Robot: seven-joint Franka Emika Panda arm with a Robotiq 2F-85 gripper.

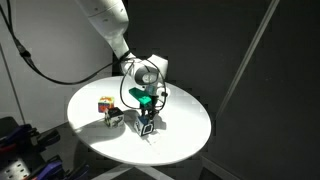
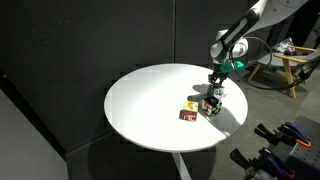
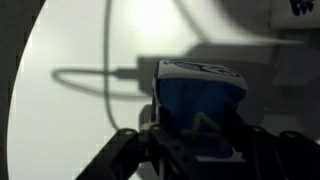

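Observation:
A small box (image 3: 195,72) with a pale, dark-marked edge and a blue top sits on the white round table, in the middle of the wrist view. In exterior view 1 the same box (image 1: 144,128) stands right of centre on the table, its top partly covered by the gripper. My gripper (image 1: 148,114) points down over it, at its upper part. The dark fingers (image 3: 255,138) look apart, reaching along both sides of the blue top. Shadow hides whether they touch it.
Left of the box, a dark-and-white box (image 1: 115,117) stands close by, with a red and yellow block (image 1: 105,104) behind it. The white table (image 1: 185,130) is bare to the right. A cable's shadow crosses the tabletop in the wrist view.

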